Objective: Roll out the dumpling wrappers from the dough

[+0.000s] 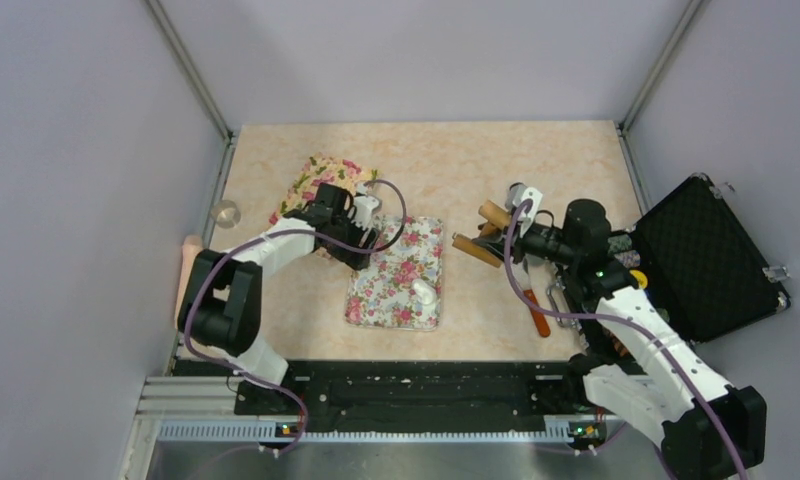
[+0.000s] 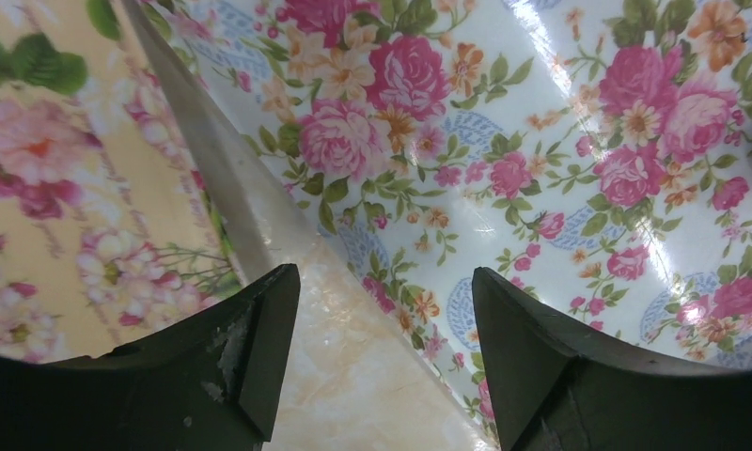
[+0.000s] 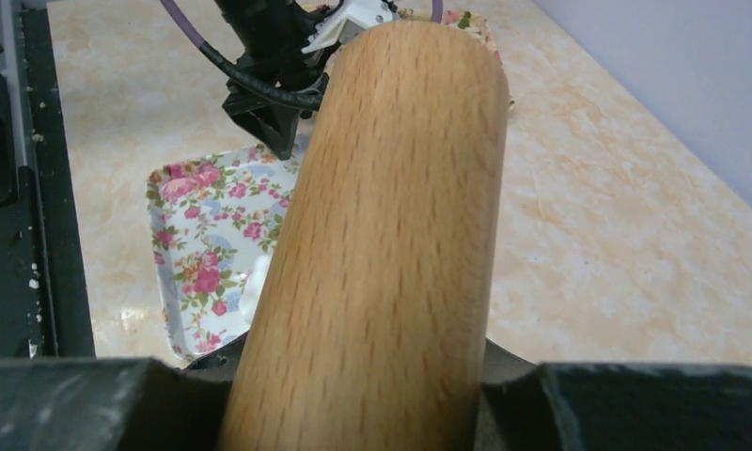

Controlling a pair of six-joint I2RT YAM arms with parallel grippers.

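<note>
A floral tray (image 1: pixel 391 290) lies mid-table with a white dough piece (image 1: pixel 424 292) on its right side. My left gripper (image 1: pixel 361 245) hangs over the tray's upper-left edge; in the left wrist view its fingers stand apart with nothing between them, beside a peach floral mat (image 2: pixel 90 235). My right gripper (image 1: pixel 491 240) is held in the air right of the tray, shut on a wooden roller (image 3: pixel 372 225), which fills the middle of the right wrist view.
A knife (image 1: pixel 536 315) and metal tool (image 1: pixel 558 300) lie at the right, beside an open black case (image 1: pixel 716 270). A pale rolling pin (image 1: pixel 189 262) and small cup (image 1: pixel 226 213) are at the left. The back-middle table is clear.
</note>
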